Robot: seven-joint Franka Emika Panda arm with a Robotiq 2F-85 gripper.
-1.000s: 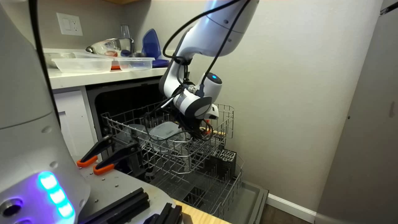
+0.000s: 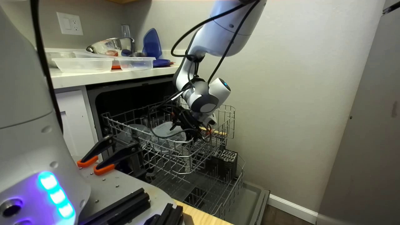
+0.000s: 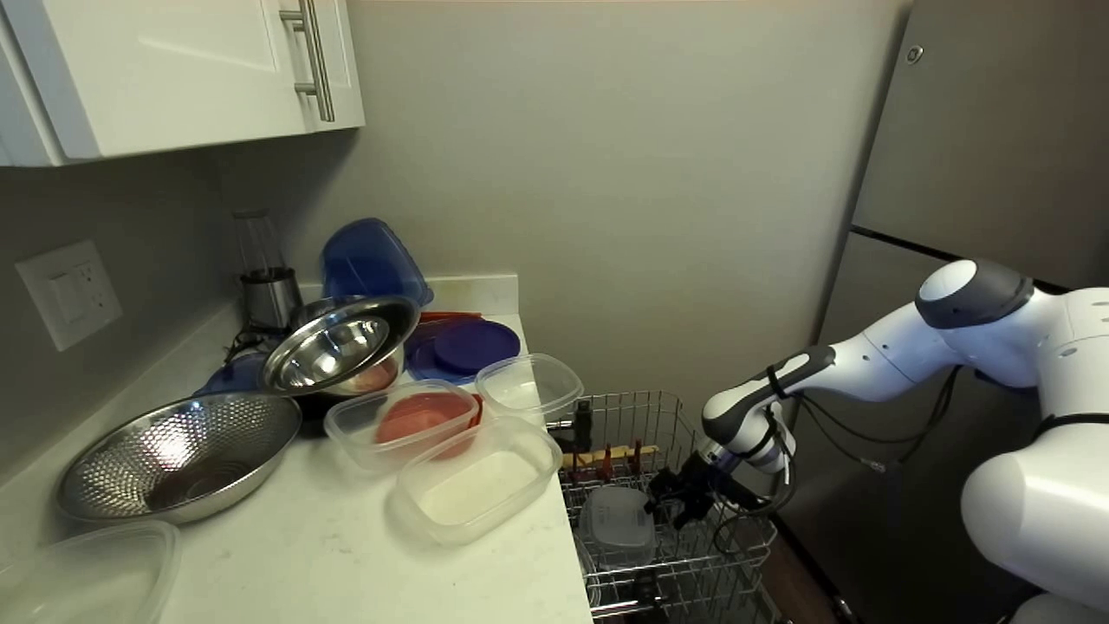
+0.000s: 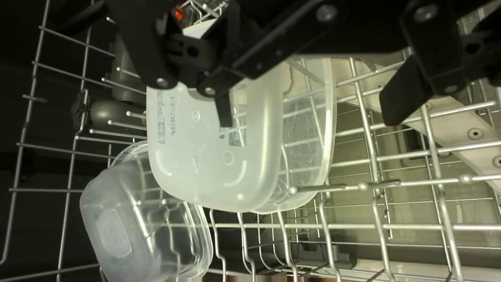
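A translucent plastic container (image 4: 213,159) lies bottom up in the dishwasher's upper rack (image 4: 371,141), with its clear rim towards the right. My gripper is open: one of its fingers (image 4: 225,112) overlaps the container's base in the wrist view, while the other finger stands apart to the right over bare wires. Whether the near finger touches the plastic cannot be told. A second clear container (image 4: 136,221) rests tilted beside the first, at lower left. In exterior view 2 the dark gripper (image 3: 677,497) is at the right side of the pale container (image 3: 620,523).
On the counter (image 3: 312,562) stand a colander (image 3: 187,458), metal bowls (image 3: 338,348), several clear containers and blue lids (image 3: 473,345). A wooden-handled utensil (image 3: 613,456) lies at the rack's far end. Rack wires (image 2: 191,159) surround the gripper; the wall (image 2: 300,93) is close beyond.
The arm has shifted to the right in exterior view 1, and its wrist has turned. A dark finger now shows over the pale container. The containers appear in the same place.
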